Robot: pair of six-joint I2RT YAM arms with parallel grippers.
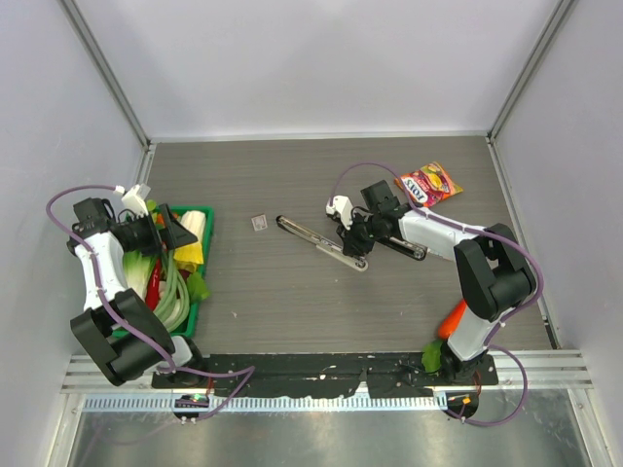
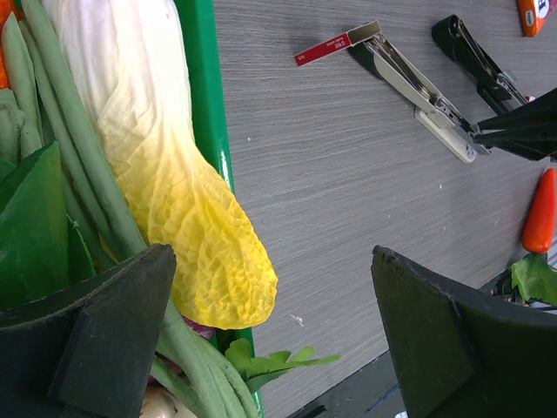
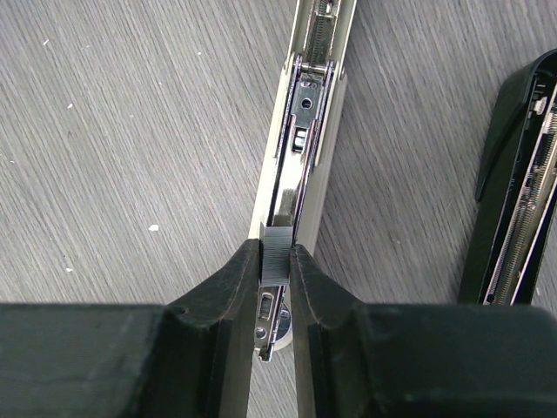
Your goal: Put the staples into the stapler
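Note:
A cream-and-black stapler (image 1: 313, 239) lies opened out on the table. In the right wrist view its metal rail (image 3: 306, 109) faces up, and a short grey strip of staples (image 3: 277, 247) sits over the rail near its front end. My right gripper is down at that strip, a fingertip close along each side; whether they pinch it cannot be made out. In the left wrist view a small red-sided box (image 2: 322, 50) stands by the stapler's other end. My left gripper is wide open above the vegetable basket, with nothing held.
A second, black stapler (image 3: 509, 218) lies to the right of the first. The green basket (image 2: 209, 96) of vegetables fills the left side. A chip bag (image 1: 429, 183) and an orange-red vegetable (image 1: 452, 319) lie right. Mid-table front is clear.

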